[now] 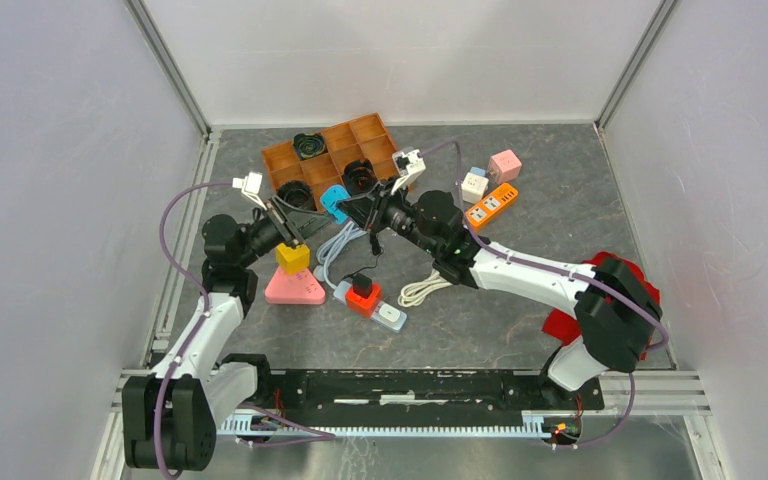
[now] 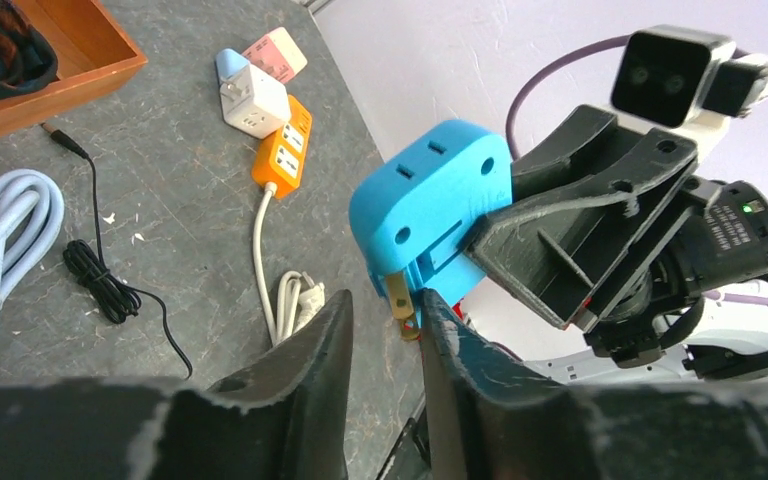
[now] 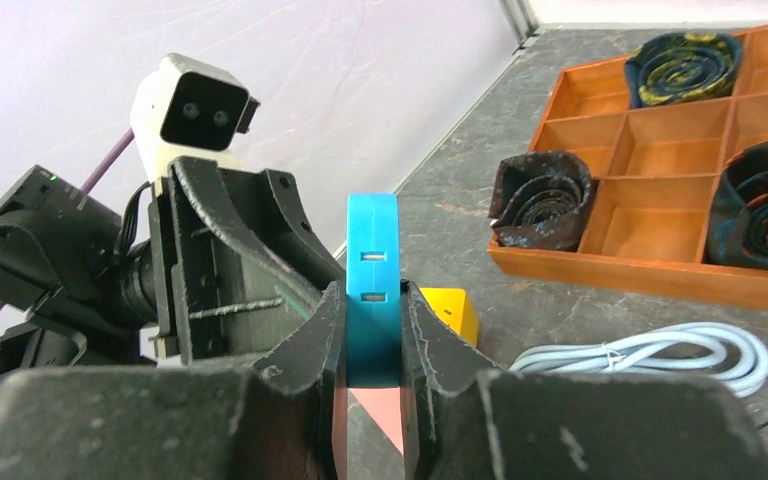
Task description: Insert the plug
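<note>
A blue socket block (image 1: 336, 200) (image 2: 430, 190) (image 3: 373, 230) is held in the air by my right gripper (image 1: 353, 207), whose fingers grip it. In the left wrist view a brass-coloured piece (image 2: 399, 303) shows at the block's lower left corner, close to the tips of my left gripper (image 1: 310, 222). The left fingers stand a little apart just below that corner; whether they touch the block or piece is unclear.
Below lie a yellow cube (image 1: 293, 257), a pink power strip (image 1: 294, 290), a red adapter (image 1: 360, 302), coiled cables and a wooden organiser (image 1: 370, 130). An orange strip (image 1: 491, 204) and white adapters (image 1: 474, 188) stand to the right.
</note>
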